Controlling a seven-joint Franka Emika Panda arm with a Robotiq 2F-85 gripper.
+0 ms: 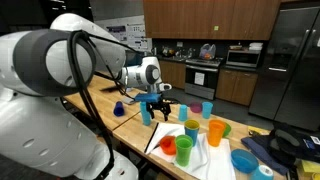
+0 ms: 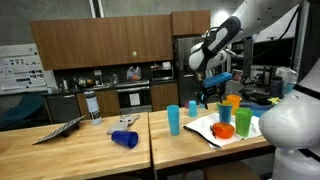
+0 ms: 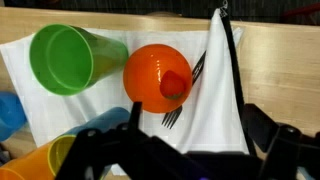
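Observation:
My gripper stands open, with its dark fingers wide apart and nothing held between them. In the wrist view it is over a white cloth (image 3: 210,110), just to the near side of an orange bowl (image 3: 145,72). A small red piece (image 3: 173,84) lies in the bowl. Partly under the bowl is a fork (image 3: 172,119), its tines showing on the cloth. A green cup (image 3: 72,62) is left of the bowl. Closer in are a blue cup (image 3: 108,121) and an orange cup (image 3: 35,163), both cut off or partly hidden. Exterior view 1 shows the gripper (image 1: 163,108) raised above the table.
Away from the cloth are a dark blue mug (image 2: 125,138) and a tall blue cup (image 2: 174,120). A blue bowl (image 1: 244,160) and several other dishes crowd the right side in exterior view 1. The wooden table (image 2: 60,146), with a bottle and a few other things on it, stretches left in exterior view 2.

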